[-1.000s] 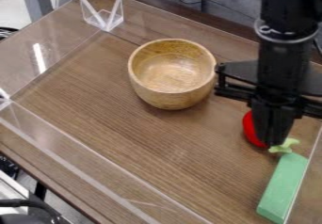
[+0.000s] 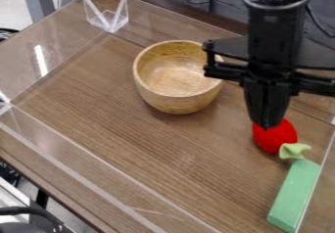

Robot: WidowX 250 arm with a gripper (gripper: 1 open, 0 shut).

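The black gripper (image 2: pixel 268 115) hangs at the right of the view, its tip just above a red round object (image 2: pixel 273 136) on the wooden table (image 2: pixel 105 139); its fingertips look shut, with nothing seen between them. A small pale green piece (image 2: pixel 293 151) lies against the red object, and a mint green bar (image 2: pixel 295 194) lies below it. A wooden bowl (image 2: pixel 175 75) stands left of the gripper.
A clear acrylic holder (image 2: pixel 108 12) sits at the back left. The left and front of the table are clear.
The gripper has moved up and back, away from the green piece, uncovering more of the red object. The objects on the table look unmoved.
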